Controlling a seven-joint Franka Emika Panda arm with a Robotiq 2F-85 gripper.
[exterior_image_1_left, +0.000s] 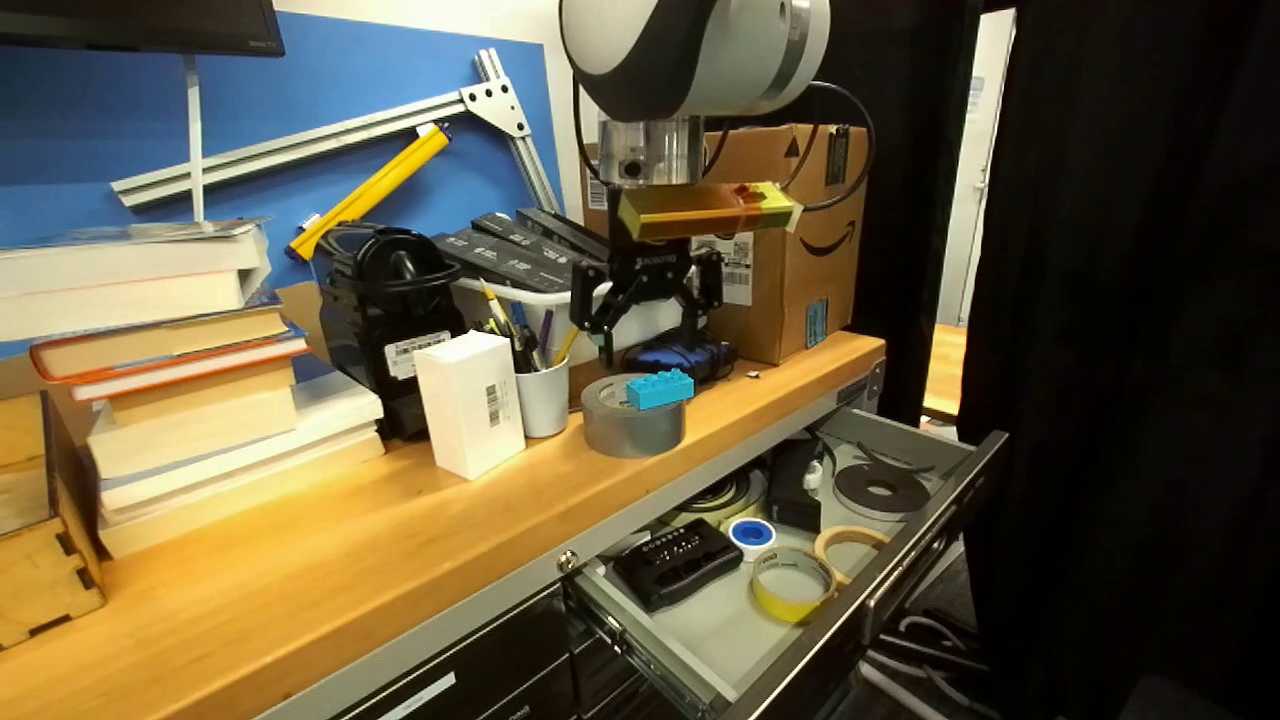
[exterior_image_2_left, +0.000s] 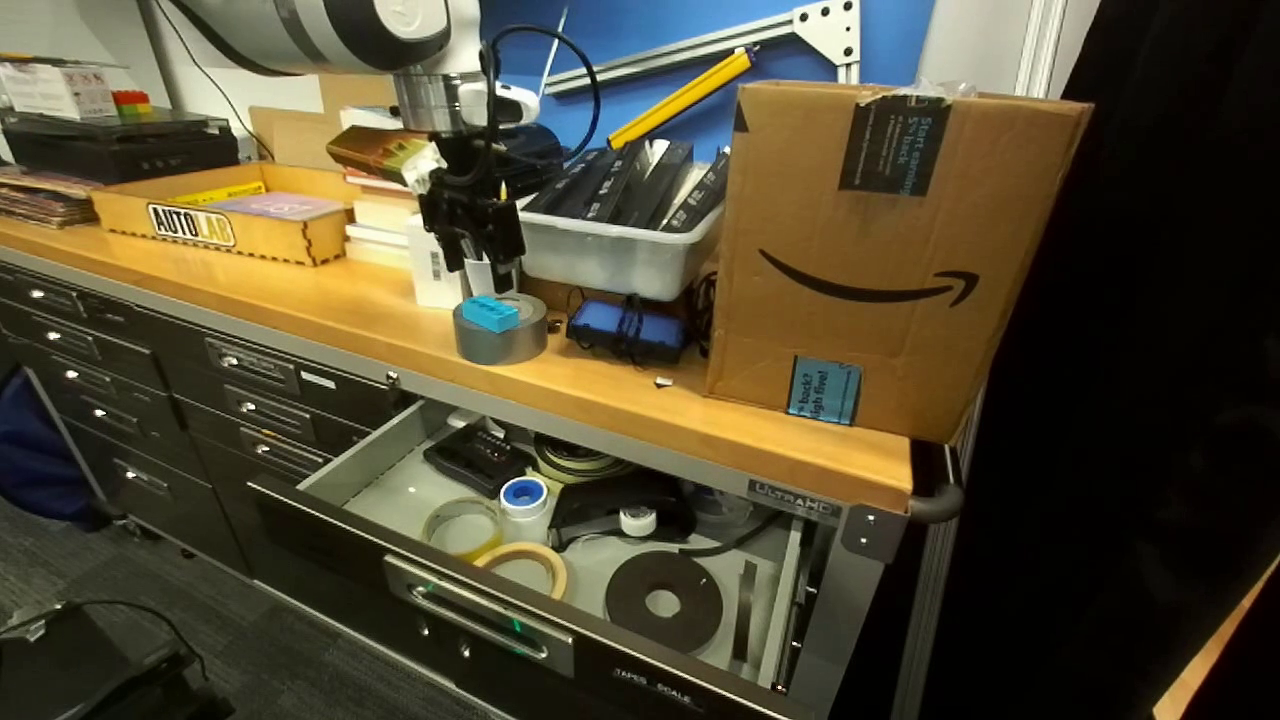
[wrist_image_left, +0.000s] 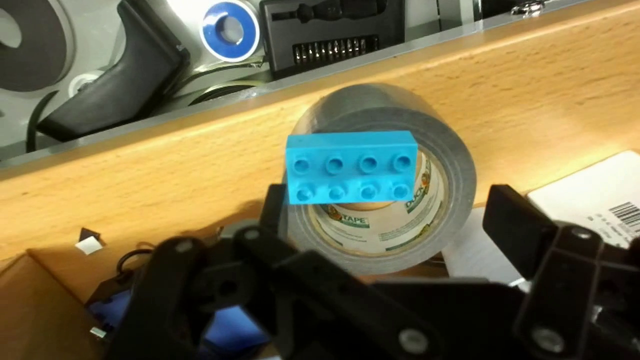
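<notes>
A light-blue toy brick (wrist_image_left: 352, 168) lies across the top of a grey duct tape roll (wrist_image_left: 457, 180), covering part of its rim and hole. The roll stands flat on the wooden bench, near the front edge, as exterior view 1 shows for the brick (exterior_image_1_left: 660, 389) and the tape roll (exterior_image_1_left: 632, 430). My gripper is open and points down above them, its two fingers far apart with nothing held. In the wrist view the brick lies between the fingertips but nearer the bench front. From the side, the gripper (exterior_image_1_left: 651, 342) hangs above and slightly behind the brick.
Below the bench, an open drawer (exterior_image_2_left: 396, 504) holds tape rolls and a black case. A white box (exterior_image_1_left: 470, 406) and a pen cup (exterior_image_1_left: 543, 400) stand left of the roll. Behind are a bin and a large cardboard box (exterior_image_2_left: 888, 264). Bare bench lies along the front left.
</notes>
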